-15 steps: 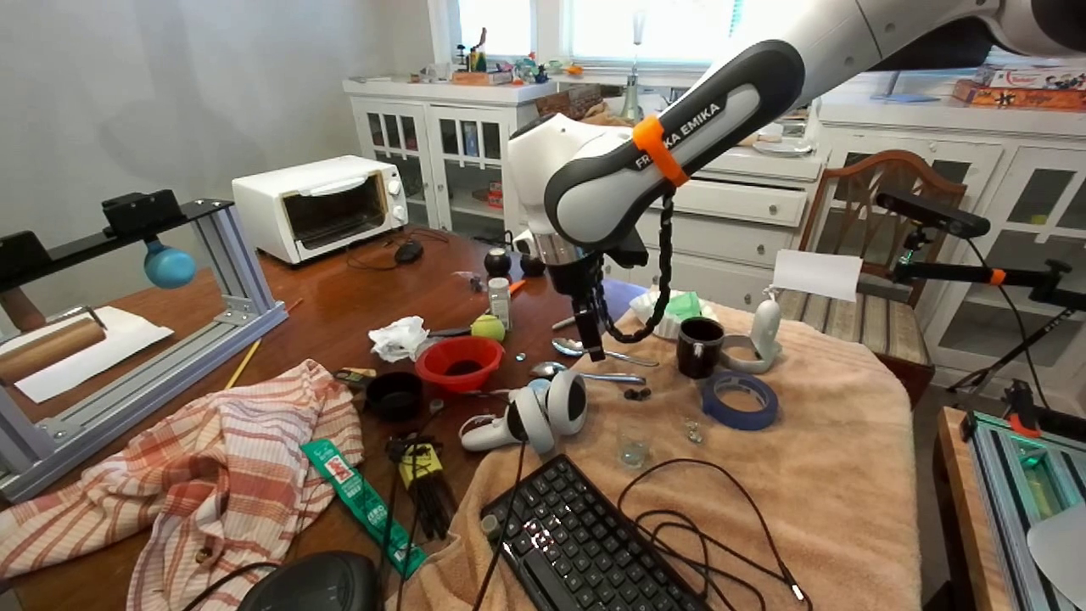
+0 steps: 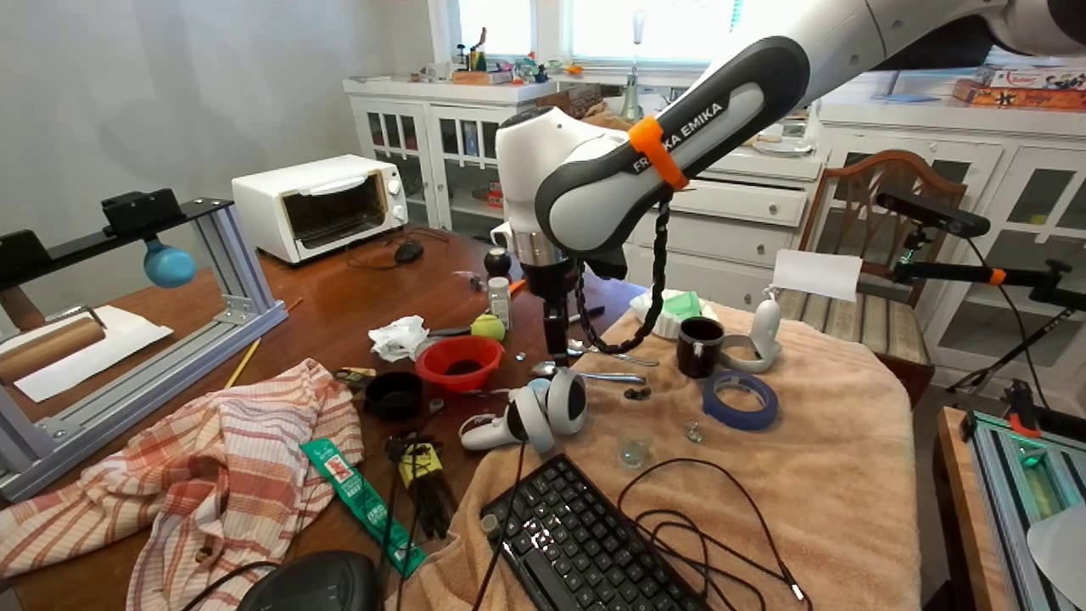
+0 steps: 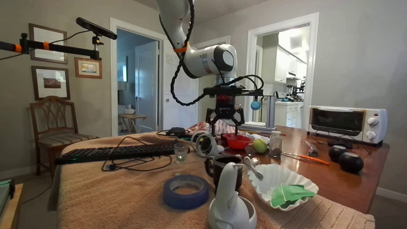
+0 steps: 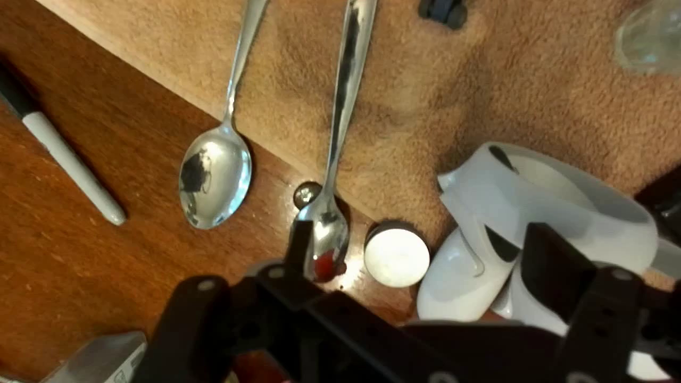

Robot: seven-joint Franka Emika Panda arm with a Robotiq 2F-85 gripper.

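My gripper (image 3: 225, 131) points down over the table, its two fingers well apart and nothing between them. In the wrist view a small round white-topped item (image 4: 396, 256) lies between and beyond the fingertips. Left of it is a spoon (image 4: 326, 233) with a reddish reflection in its bowl, and farther left a second spoon (image 4: 215, 175). A small shiny bead-like piece (image 4: 307, 194) sits by the nearer spoon. A white VR controller (image 4: 472, 255) lies at the right finger's side, partly hidden by it. The red bowl (image 2: 460, 363) stands near the gripper.
A marker (image 4: 70, 163) lies on bare wood. Around stand a dark mug (image 2: 699, 346), blue tape roll (image 2: 740, 400), small glass (image 3: 181, 152), tennis ball (image 3: 260, 145), glass jar (image 3: 275, 145) and keyboard (image 2: 601, 540). A fluted white dish (image 3: 282, 179) holds green packets.
The gripper has shifted left in exterior view 1 and swung from a tilt to nearly vertical, its fingers now lower, by the spoons. The table objects appear unmoved.
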